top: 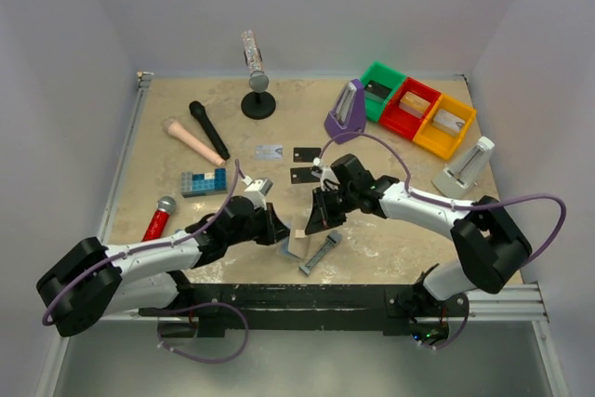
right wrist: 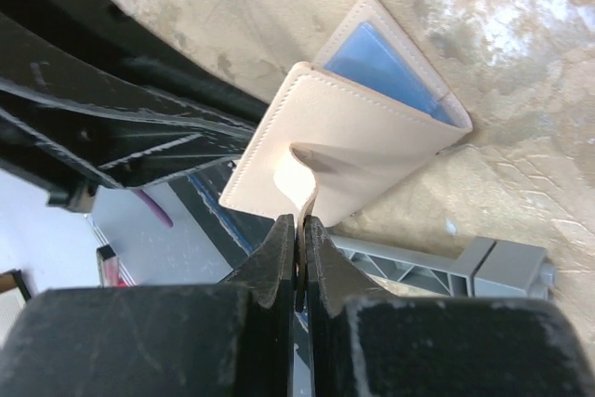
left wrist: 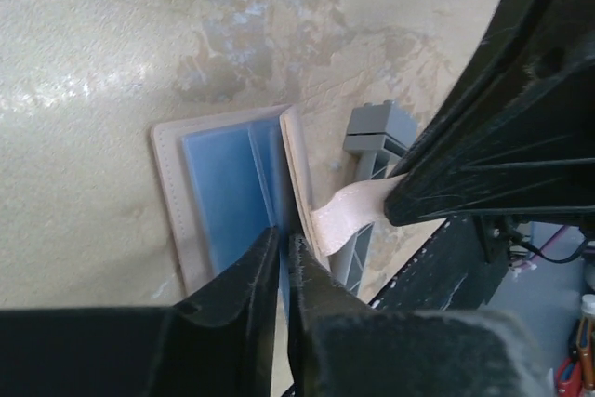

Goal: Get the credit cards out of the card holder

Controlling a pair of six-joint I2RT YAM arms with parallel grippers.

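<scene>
The beige card holder with a blue inside stands opened between both arms in the right wrist view. Its narrow strap is pinched by my right gripper, which is shut on it. My left gripper is shut at the holder's blue inside, with nothing visible between its fingers. Whether any card sits in the holder I cannot tell; the fingers cover part of the inside. Farther back on the table lie a silver card, a black card and another black card.
A grey toy bar lies just right of the holder. To the left are a blue brick block, a red microphone and a black one. Coloured bins and a purple stand fill the back right.
</scene>
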